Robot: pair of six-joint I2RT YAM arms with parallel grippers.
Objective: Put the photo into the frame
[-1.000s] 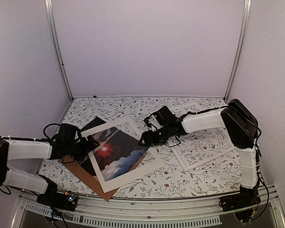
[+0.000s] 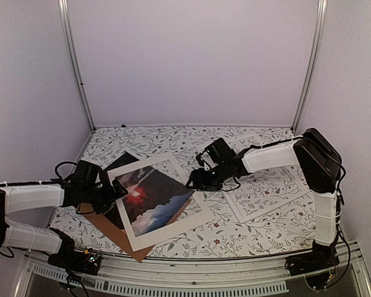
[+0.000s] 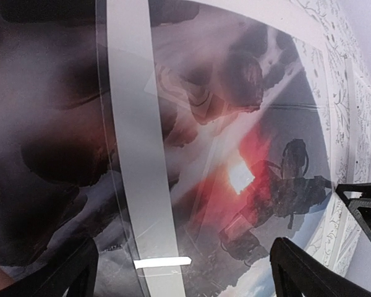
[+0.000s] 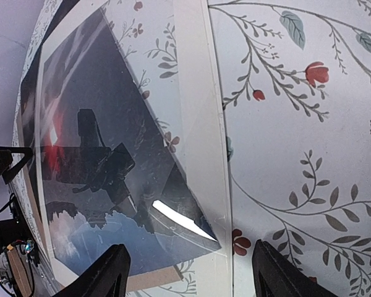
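Note:
The photo (image 2: 151, 204) of dark sky, red glow and clouds lies under a white-bordered sheet (image 2: 164, 232) with a glossy cover, on brown board (image 2: 133, 250) and dark backing. A strip of patterned table shows beside the photo inside the border. My left gripper (image 2: 114, 189) is open over the left border, its fingers (image 3: 62, 272) low in the left wrist view. My right gripper (image 2: 195, 185) is open at the right border, its fingers (image 4: 102, 272) just above it in the right wrist view, nothing held.
A second pale frame (image 2: 266, 208) lies at the right, partly under the right arm. Patterned table is clear at the back and front right. Walls bound the sides and back.
My right gripper has shifted slightly to the right over the last second. My left gripper has moved a little back to the left. The sheets look unchanged.

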